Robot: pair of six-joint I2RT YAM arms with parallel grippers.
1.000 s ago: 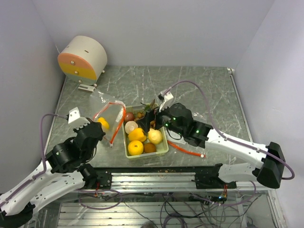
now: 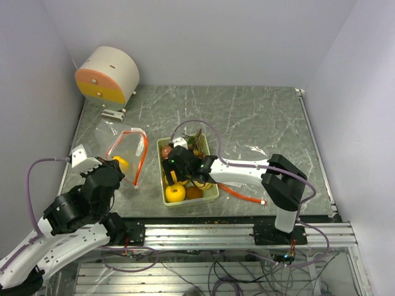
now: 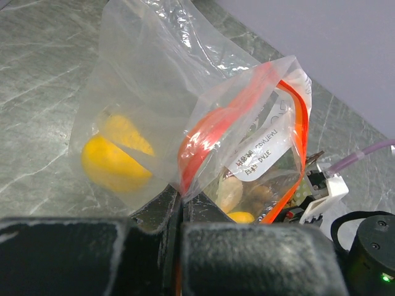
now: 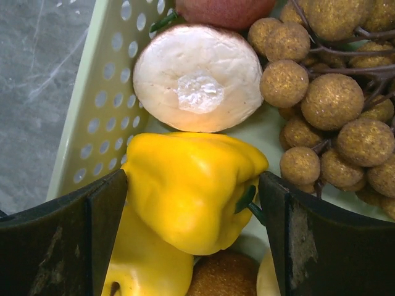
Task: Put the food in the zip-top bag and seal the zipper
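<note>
A clear zip bag with an orange zipper [image 2: 143, 161] is pinched at its mouth by my left gripper, which is shut on the film. Inside the bag lies a yellow food item [image 3: 114, 163], blurred by the plastic. The bag's mouth gapes, its orange zipper strips apart. My right gripper is over the green basket [image 4: 77, 132], its black fingers part open on either side of a yellow bell pepper [image 4: 194, 185]. Whether both fingers touch the pepper, I cannot tell. The top view largely hides this pepper behind the right gripper.
Around the pepper are a mushroom [image 4: 197, 77], a bunch of brown round fruit [image 4: 333, 98], another yellow item [image 4: 148, 259] and a brown one [image 4: 223, 274]. A second bag with an orange zipper [image 2: 242, 195] lies right of the basket. A bread-bin-like box [image 2: 108, 75] stands at back left.
The right arm has swung left and its gripper has come down over the pepper in the basket. My left gripper has moved left, carrying the bag away from the basket.
</note>
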